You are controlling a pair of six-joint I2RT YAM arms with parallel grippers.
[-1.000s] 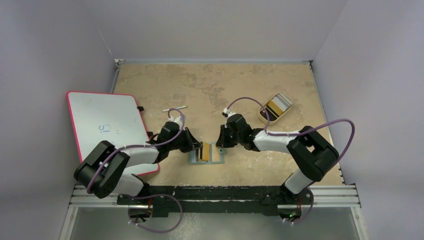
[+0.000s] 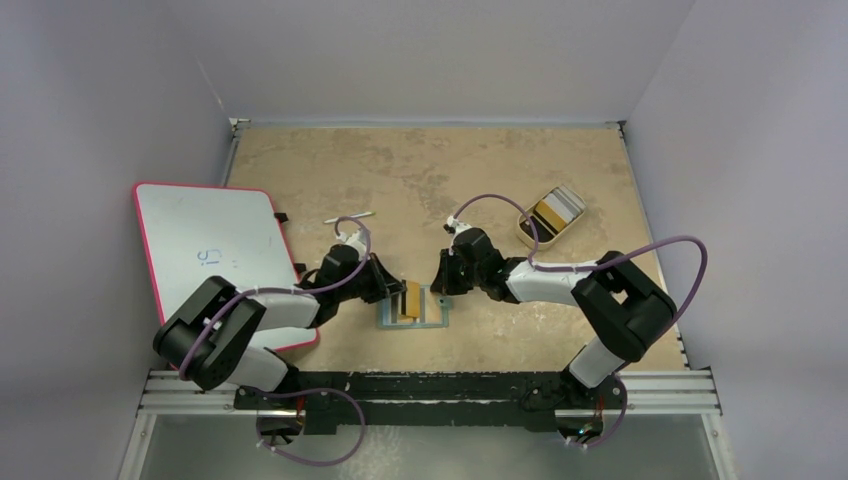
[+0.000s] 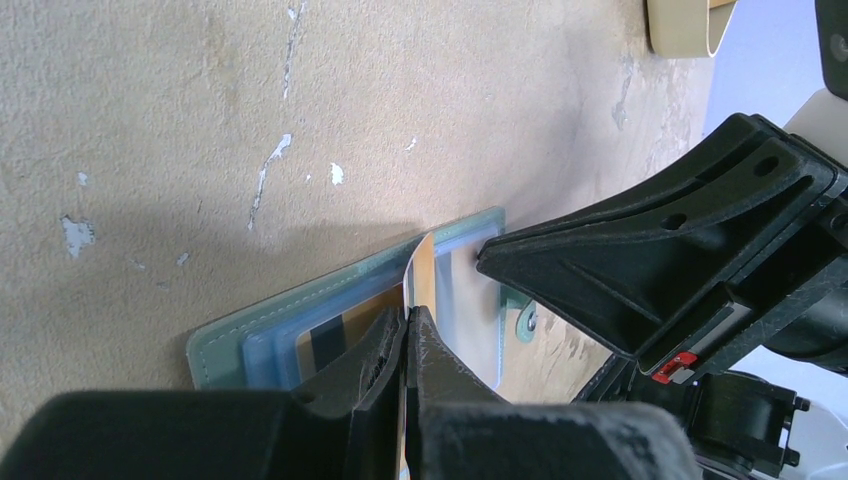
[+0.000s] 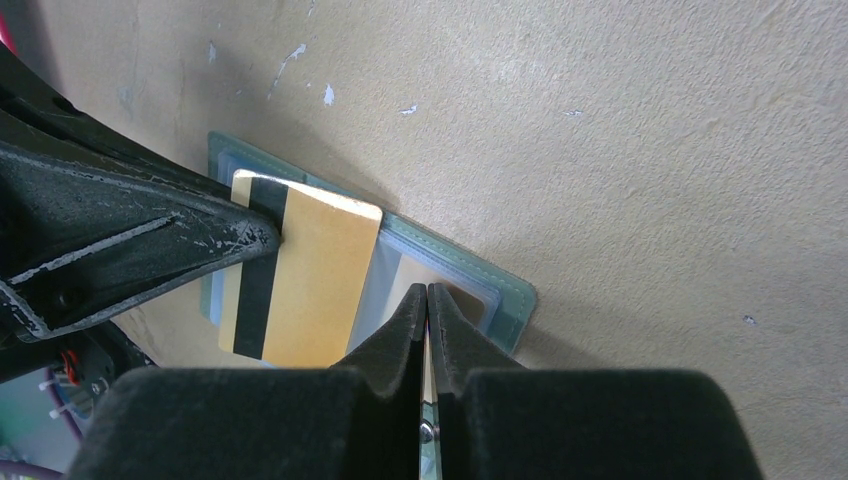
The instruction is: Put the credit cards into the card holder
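Observation:
The card holder (image 2: 385,325), teal-edged with clear sleeves, lies open on the table between both arms. A gold card with a black stripe stands tilted over it, showing edge-on in the left wrist view. My left gripper is shut on this card near its striped side. At the holder's other end, my right gripper is shut at a clear sleeve, which seems pinched between the fingertips. Another striped card lies flat under clear plastic in the left wrist view. How far the held card's lower edge is into a sleeve cannot be seen.
A beige box (image 2: 541,217) with several cards stands at the back right. A whiteboard (image 2: 215,250) lies on the left, partly under my left arm. Behind the arms lies a pen (image 2: 349,217); the table's back middle is clear.
My left gripper and the gold card have shifted very slightly to the back over the holder. The right arm stays put.

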